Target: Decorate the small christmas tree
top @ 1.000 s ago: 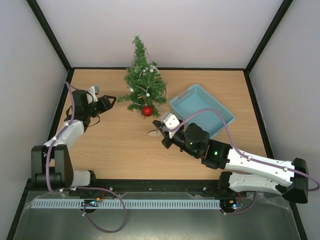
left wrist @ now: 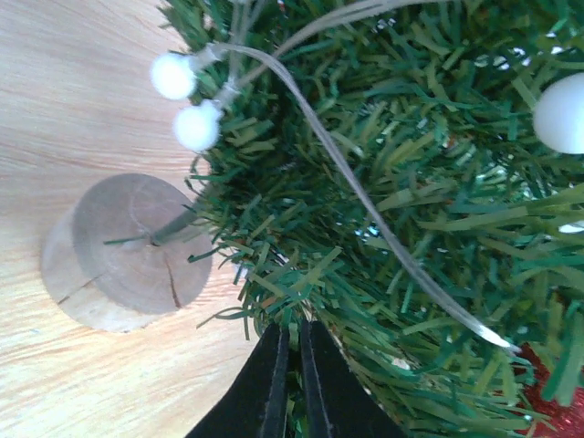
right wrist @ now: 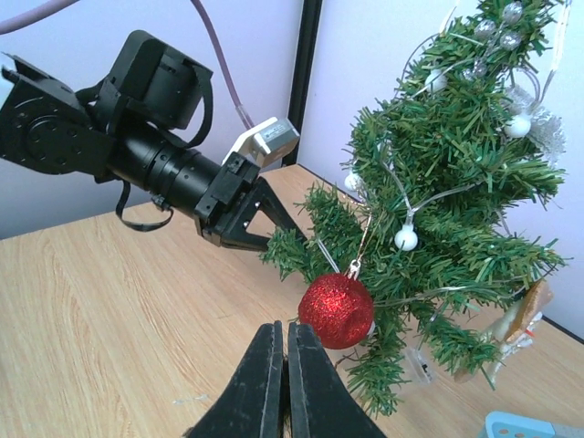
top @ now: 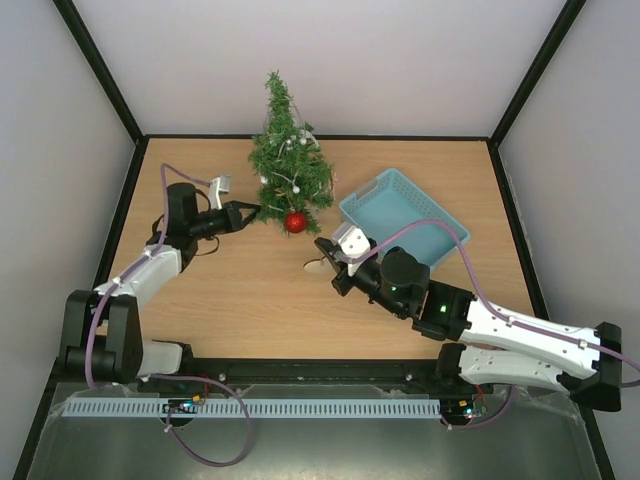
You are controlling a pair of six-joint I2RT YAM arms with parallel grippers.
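The small green tree (top: 285, 165) stands upright at the back of the table, wrapped with a string of white lights. A red glitter ball (right wrist: 336, 311) hangs from a low front branch on a loop. My left gripper (top: 259, 208) is at the tree's left lower branches; in its wrist view the shut fingers (left wrist: 265, 388) reach into green needles, and whether a needle is pinched cannot be made out. My right gripper (top: 320, 250) is in front of the tree, below and apart from the ball, its fingers (right wrist: 258, 383) shut with nothing seen between them.
A light-blue basket (top: 352, 212), seemingly empty, sits right of the tree, partly behind the right arm. The tree's round wooden base (left wrist: 128, 251) rests on the table. Bare tabletop (top: 230, 310) lies at the front left and middle.
My left gripper has moved right to the tree's lower branches. The right gripper has shifted slightly right and forward. Tree, red ball and basket look unmoved.
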